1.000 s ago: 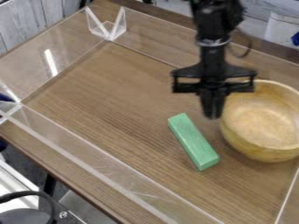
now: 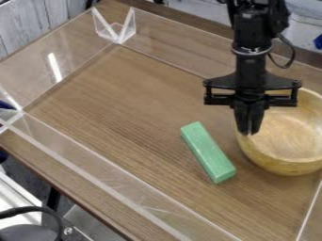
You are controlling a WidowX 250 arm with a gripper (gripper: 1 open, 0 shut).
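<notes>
My black gripper (image 2: 249, 124) points down over the left rim of a tan round bowl (image 2: 287, 141) at the right of the table, its fingertips shut with nothing seen between them. A green block (image 2: 208, 151) lies flat on the wooden table, left of the bowl and below my gripper.
The wooden table (image 2: 113, 122) is clear across its middle and left. Clear walls line its edges, and a small clear V-shaped object (image 2: 116, 28) stands at the back left. A dark cable lies at the bottom left corner.
Since a second ago my gripper has moved right from above the table beside the bowl to the bowl's rim. The green block has not moved.
</notes>
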